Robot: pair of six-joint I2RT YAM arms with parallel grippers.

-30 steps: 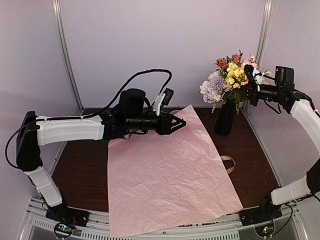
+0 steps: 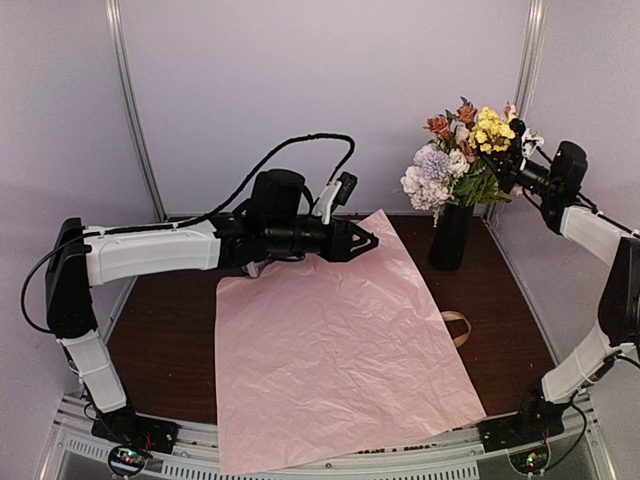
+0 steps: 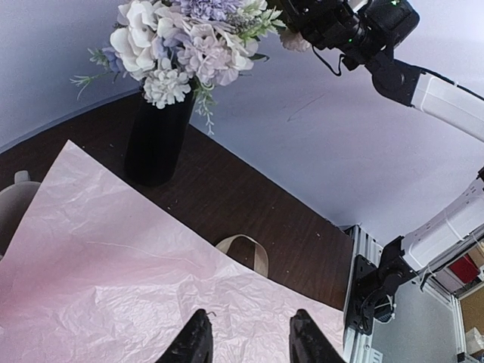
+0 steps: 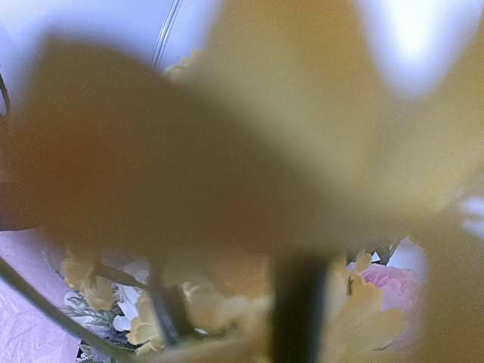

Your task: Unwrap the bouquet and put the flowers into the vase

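Observation:
A tall black vase [image 2: 452, 238] stands at the back right, filled with mixed flowers: a lilac bloom [image 2: 432, 161], white blossoms [image 2: 425, 188] and orange roses [image 2: 438, 126]. Yellow flowers [image 2: 491, 129] sit at the bouquet's upper right, with my right gripper [image 2: 500, 163] against them. Blurred yellow petals [image 4: 249, 151] fill most of the right wrist view and hide that gripper's fingertips; it appears shut on the yellow flowers' stem. Whether that stem is inside the vase is hidden by foliage. Over the pink paper, my left gripper is open, with nothing between its fingers.
Crinkled pink paper [image 2: 335, 350] covers the middle of the dark table [image 2: 160, 350], its surface free of objects. A beige loop [image 2: 458, 328] lies at its right edge, in front of the vase. Walls stand close behind and right.
My right gripper and the yellow flowers rose from the bouquet's front to its upper right. The left arm shifted slightly right.

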